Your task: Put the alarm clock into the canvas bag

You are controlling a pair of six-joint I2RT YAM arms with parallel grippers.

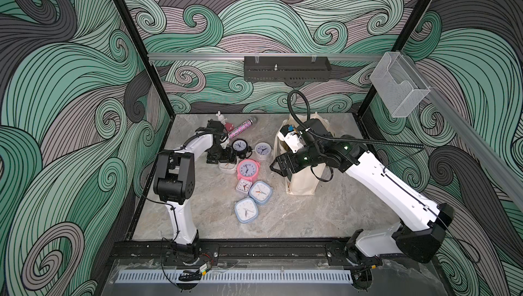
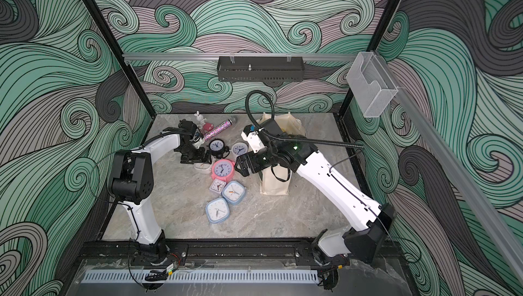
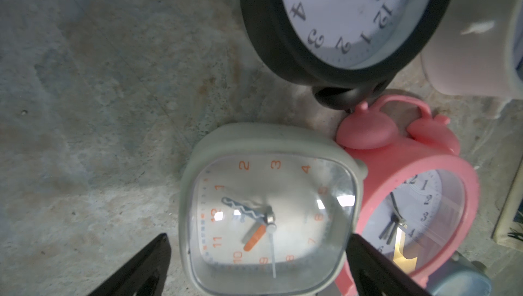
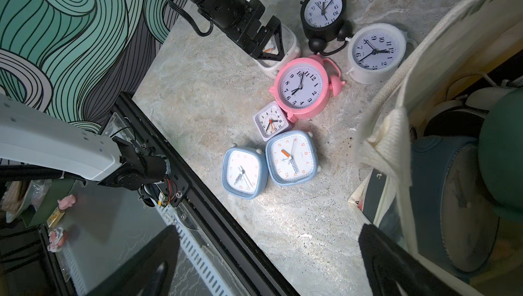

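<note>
My left gripper is open around a pale square alarm clock (image 3: 283, 187), its fingertips at either side. My right gripper stands open over the front of the canvas bag (image 1: 299, 184), which holds several clock-like items, one blue (image 4: 414, 198). On the table lie a black clock (image 4: 321, 7), a white round clock (image 4: 376, 50), a pink clock (image 4: 299, 86), a small square clock (image 4: 270, 118) and two light blue square clocks (image 4: 291, 157) (image 4: 242, 173).
A glittery cylinder (image 1: 239, 128) and a small bunny toy (image 1: 220, 117) are at the back left. Bare table (image 1: 174, 214) shows at the front left and at the right.
</note>
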